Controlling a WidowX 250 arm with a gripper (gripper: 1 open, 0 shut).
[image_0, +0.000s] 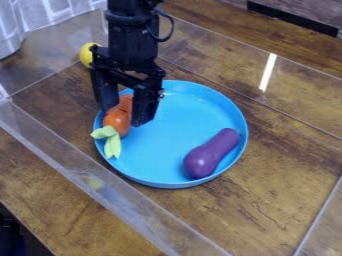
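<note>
My black gripper (128, 92) is open and lowered over the left side of a round blue plate (167, 135), its two fingers around an orange carrot (116, 123) with pale green leaves, partly hidden by the gripper. Whether the fingers touch the carrot I cannot tell. A purple eggplant (210, 153) lies on the right side of the plate.
A yellow object (88, 55) lies behind the gripper at the upper left, partly hidden. The wooden table (274, 140) is clear to the right. A transparent edge runs diagonally across the lower left.
</note>
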